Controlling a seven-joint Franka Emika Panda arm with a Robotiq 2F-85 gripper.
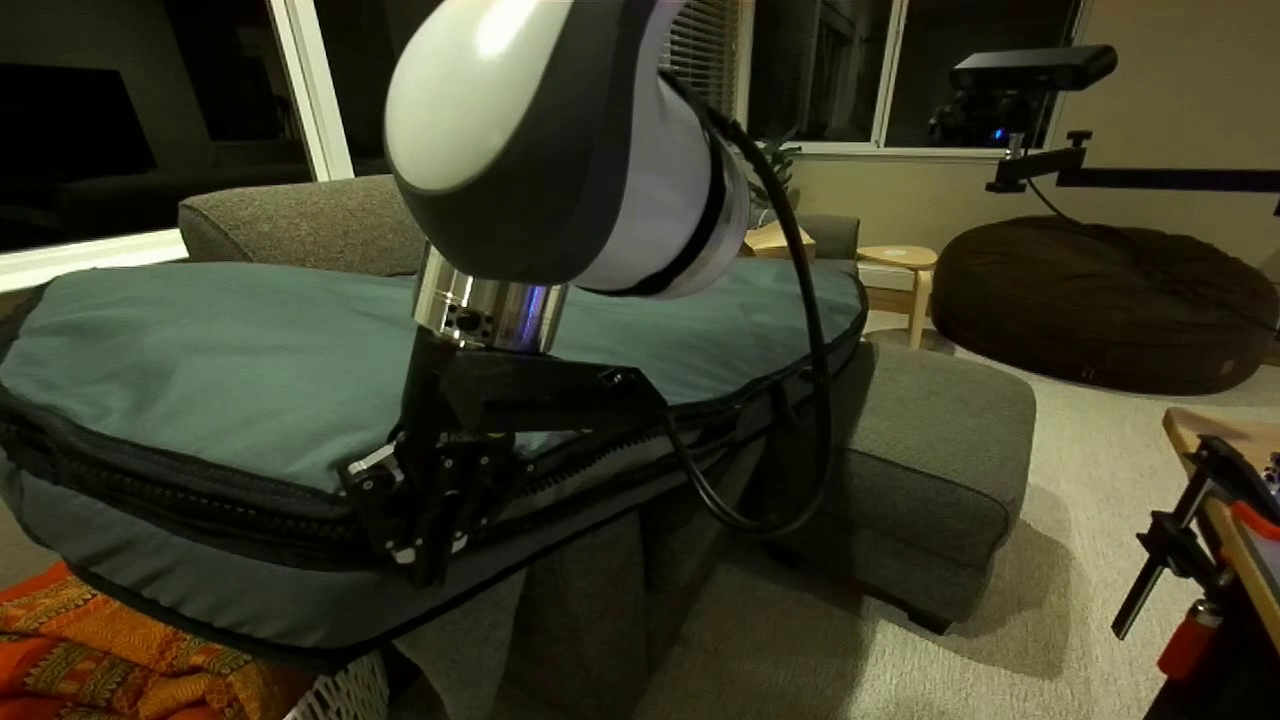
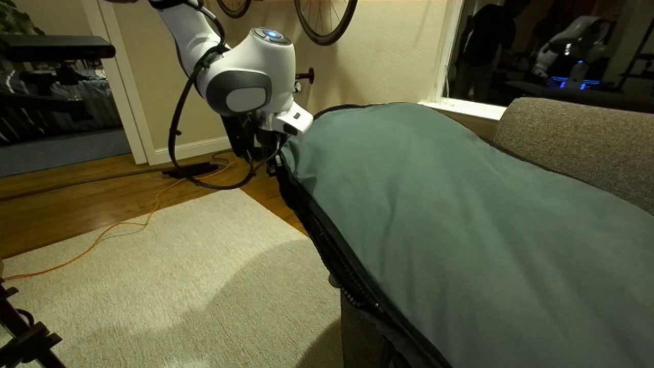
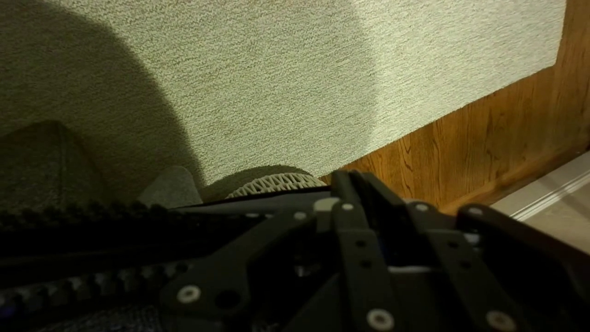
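Note:
A large teal bag lies over the grey couch, its black zipper running along the front edge. At that edge, my gripper points downward with its fingers close together, shut on the zipper edge. The exact part held is hidden among dark fingers and dark trim. From the other side, the bag shows its zipper gaping toward the near end, with my gripper at the far corner. In the wrist view, zipper teeth lead in from the left toward my gripper.
Below the bag sit an orange patterned cloth and a white woven basket. A grey ottoman stands to the right. Carpet beside the couch is open, with an orange cord across it. My arm's cable hangs in a loop.

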